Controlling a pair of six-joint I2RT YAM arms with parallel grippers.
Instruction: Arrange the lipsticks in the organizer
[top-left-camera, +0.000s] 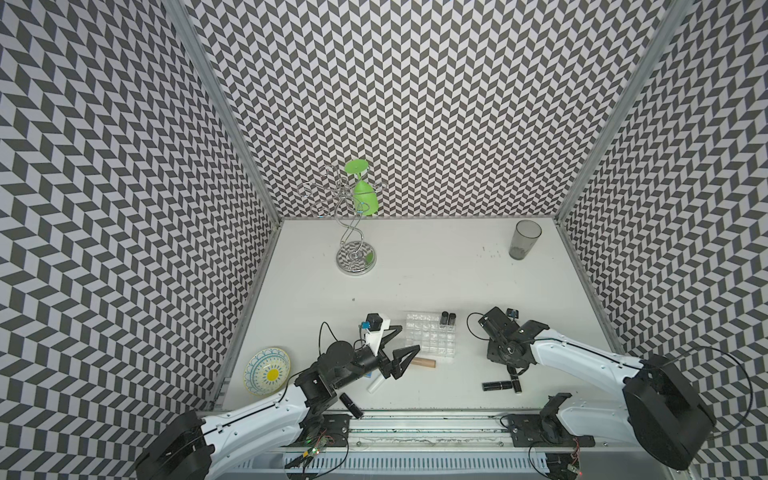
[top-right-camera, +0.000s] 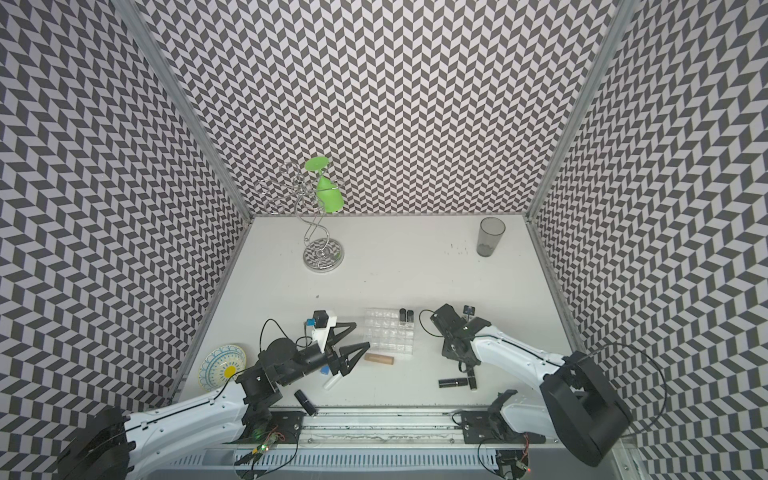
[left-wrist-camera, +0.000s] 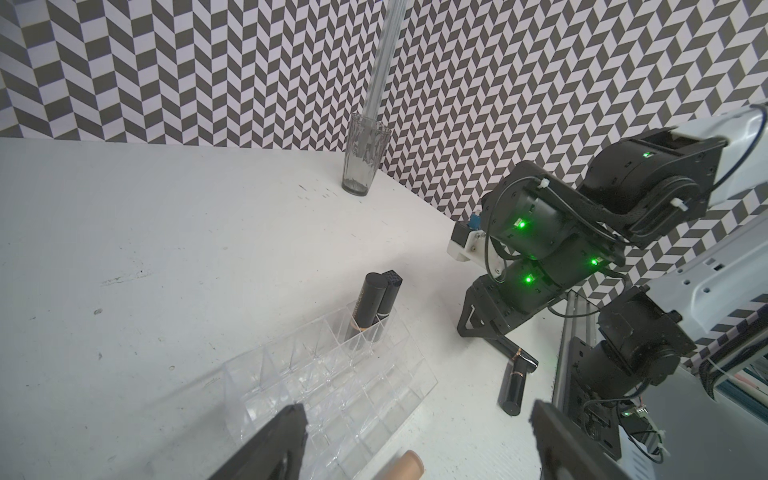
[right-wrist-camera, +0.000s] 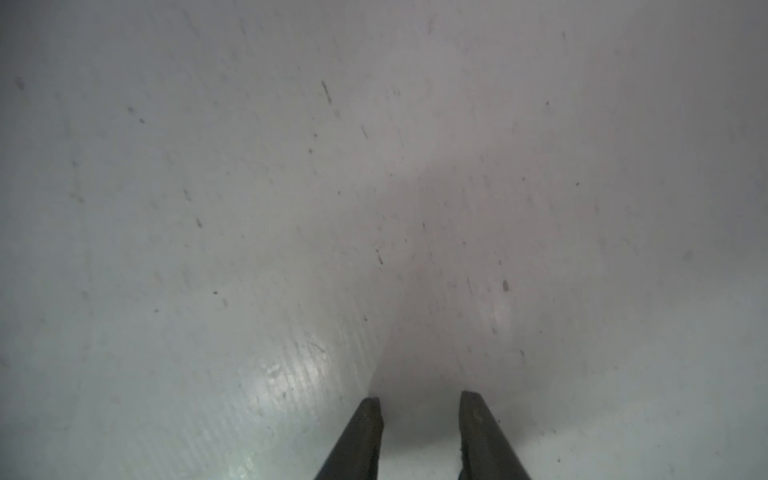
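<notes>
The clear organizer (top-left-camera: 424, 336) holds two black lipsticks (left-wrist-camera: 369, 296) upright in its back right corner. My left gripper (top-left-camera: 400, 348) hangs open in front of its left side, nothing seen between the fingers. My right gripper (top-right-camera: 454, 344) is low at the organizer's right, above black lipsticks (top-right-camera: 453, 382) lying on the table; in the right wrist view only bare table and two fingertips show, and whether they grip anything is unclear. A tan tube (top-right-camera: 379, 359) lies before the organizer; a white tube (top-left-camera: 374, 384) and a black one (top-left-camera: 350, 406) lie front left.
A patterned plate (top-left-camera: 258, 369) is at the front left, a chrome stand (top-left-camera: 356, 260) with green item at back left, a glass (top-left-camera: 524, 240) at back right. The back middle of the table (top-left-camera: 432, 256) is clear.
</notes>
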